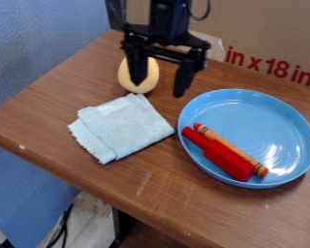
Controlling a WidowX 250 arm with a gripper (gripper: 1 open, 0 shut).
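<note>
My black gripper (162, 73) hangs over the back of the wooden table, open, its two fingers wide apart with nothing seen held. A pale yellow oval object (137, 85) sits behind and under the left finger, partly hidden by it. In front lies a folded light cloth (120, 127). To the right, a blue plate (262, 116) holds a red cylindrical object (216, 154) and an orange crayon-like stick (235, 148).
A cardboard box (267, 44) with red printing stands at the back right. Blue fabric (28, 189) lies beyond the table's left edge. The table's left part and front are clear.
</note>
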